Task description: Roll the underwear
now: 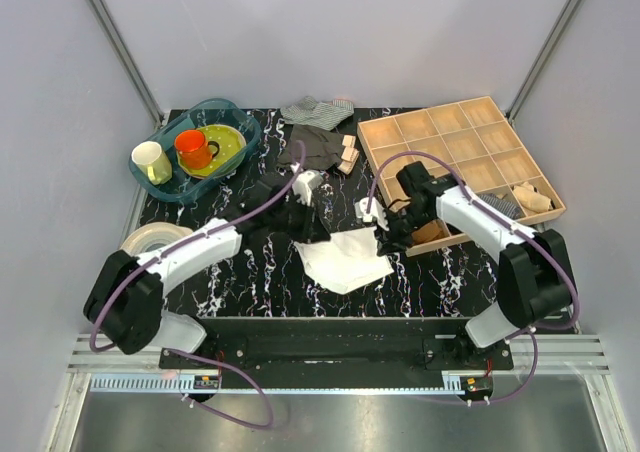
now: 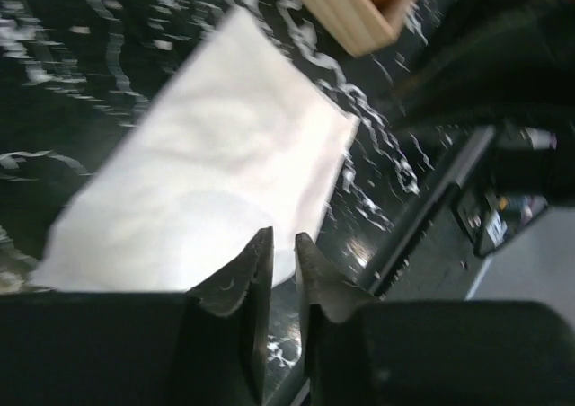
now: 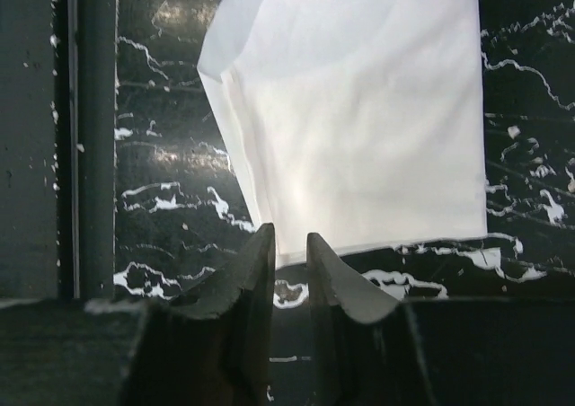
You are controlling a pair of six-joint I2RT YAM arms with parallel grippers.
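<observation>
White underwear (image 1: 343, 264) lies spread on the black marbled table. In the right wrist view, the white cloth (image 3: 377, 145) has a narrow folded strip along its left edge. My left gripper (image 1: 320, 242) is over the underwear's far left part, its fingers slightly apart with white cloth visible in the gap between them. At the right corner is my right gripper (image 1: 386, 250); its fingertips (image 3: 266, 242) stand a little apart close to the cloth's corner, and no fabric shows clamped between them. Contact with the cloth cannot be told.
The wooden divided box (image 1: 455, 137) stands close behind and right of the right gripper. A teal basket (image 1: 165, 187) with mugs is at back left, a round beige object at left. Dark folded cloth (image 1: 310, 149) lies behind. The table in front of the underwear is clear.
</observation>
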